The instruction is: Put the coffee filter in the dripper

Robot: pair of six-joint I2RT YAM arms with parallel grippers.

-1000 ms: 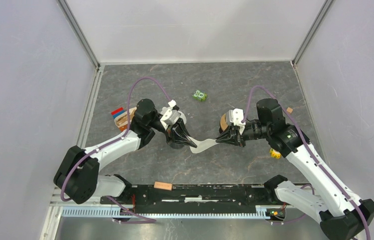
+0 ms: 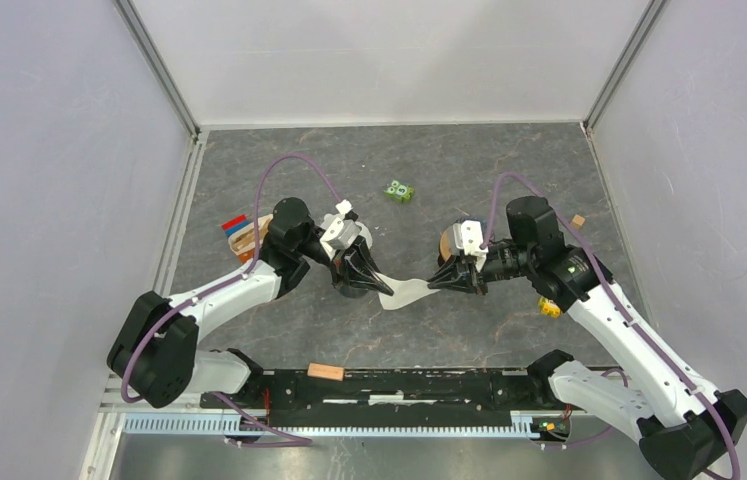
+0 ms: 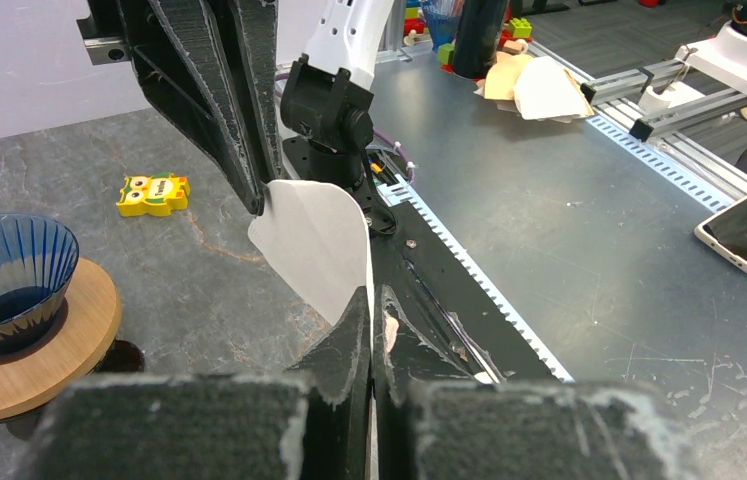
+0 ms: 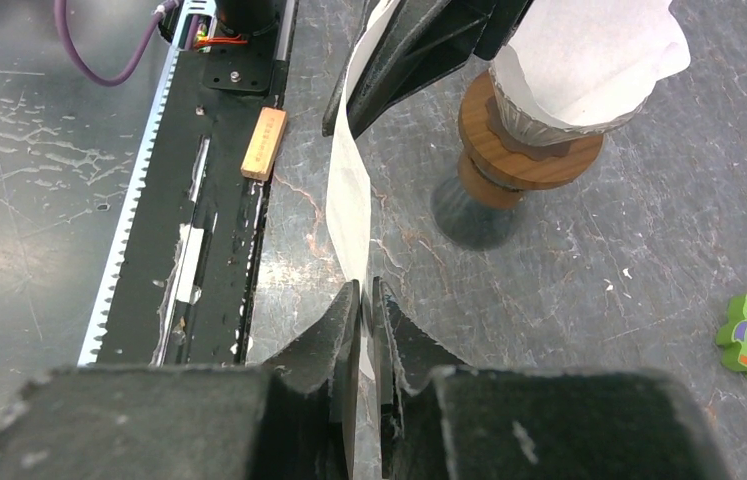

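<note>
A white paper filter is held between my two grippers in the top view. My left gripper is shut on its edge. My right gripper has its tips close on the other end, with the paper between them. The blue glass dripper stands on a wooden stand, seen in the left wrist view. In the right wrist view a second dripper on a wooden stand holds white filter paper.
A green owl block lies at the back, a yellow one at the right, a small wooden block at the front edge. Coloured pieces lie at the left.
My right gripper has shifted very slightly along with the paper. The left arm has not visibly moved.
</note>
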